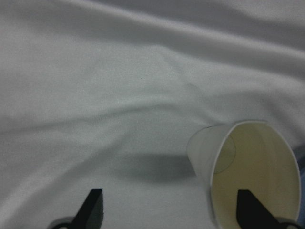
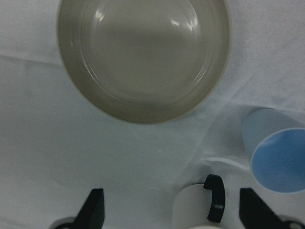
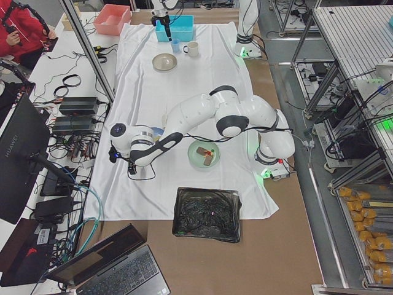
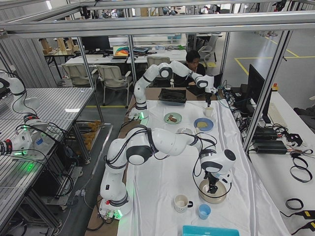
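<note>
A pale paper cup (image 1: pixel 243 171) lies close under my left gripper, which is open with one finger over the cup's mouth. From the right camera that gripper (image 4: pixel 208 101) is at the far end of the cloth. My right gripper is open above a beige bowl (image 2: pixel 143 57), a light blue cup (image 2: pixel 271 138) and a white mug (image 2: pixel 190 210) with a dark handle. In the right camera view they are at the near end, beside a turquoise bin (image 4: pixel 210 232).
A green plate (image 3: pixel 202 161) with brown items sits mid-cloth, and a blue plate (image 4: pixel 203 127) lies near the left gripper. A black-lined tray (image 3: pixel 206 212) is at the cloth's edge. A laptop (image 3: pixel 116 270) and monitor stand beside the left arm.
</note>
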